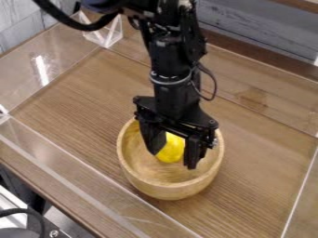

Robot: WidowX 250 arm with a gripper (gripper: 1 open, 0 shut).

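Observation:
A black robot arm reaches down from the top centre, its gripper [174,149] open and low inside a tan round bowl [168,184]. Between and behind its two black fingers sits a yellow object [172,147], partly covered by them. Whether the fingers touch it is not clear.
The bowl rests on a wooden surface [74,112] with clear room to the left and right. A pale wall edge [267,33] runs along the back right, and a black cable lies at the lower left corner.

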